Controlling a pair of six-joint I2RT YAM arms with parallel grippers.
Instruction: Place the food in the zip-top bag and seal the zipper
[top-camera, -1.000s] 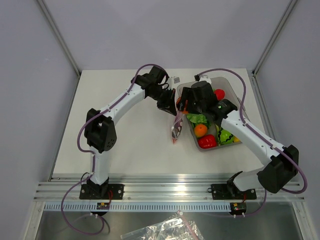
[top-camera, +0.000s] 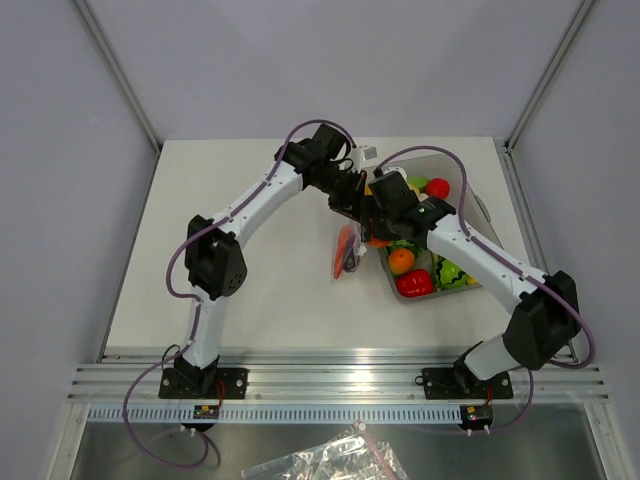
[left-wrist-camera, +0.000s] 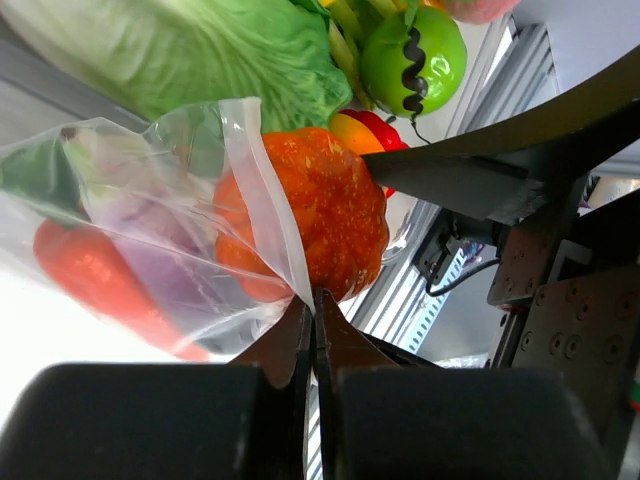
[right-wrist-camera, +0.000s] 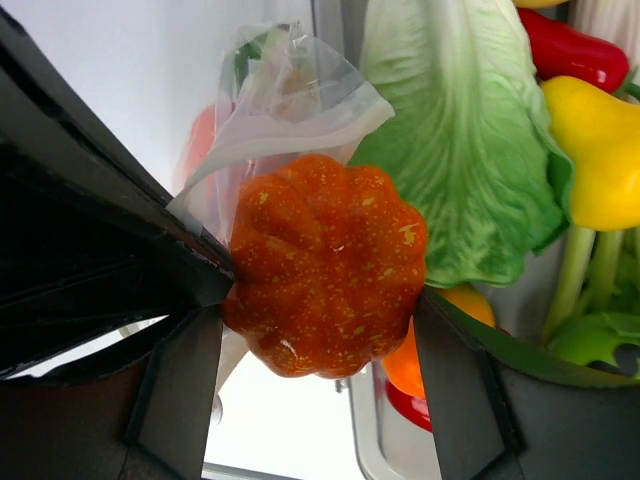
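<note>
The clear zip top bag (left-wrist-camera: 150, 215) holds a red item and a purple one. My left gripper is shut at the bag's rim, with the rim running into its fingertips. An orange ribbed pumpkin is at the bag's mouth, partly behind the clear film in the left wrist view. My right gripper has its fingers on both sides of the pumpkin; whether they still grip it is unclear. One right finger (left-wrist-camera: 450, 175) reaches the pumpkin's side in the left wrist view. From the top, both grippers meet at the bin's left edge.
A grey bin (top-camera: 470, 190) on the right holds toy produce: lettuce (right-wrist-camera: 450, 130), a yellow pepper (right-wrist-camera: 600, 150), a red pepper (top-camera: 415, 283) and an orange (top-camera: 401, 261). The left table (top-camera: 200, 300) is bare. Another clear bag (top-camera: 340, 460) lies off the front edge.
The right arm has come lower and toward the front with the pumpkin. My left gripper has moved slightly right, and the two grippers now overlap from above. The bag has shifted slightly.
</note>
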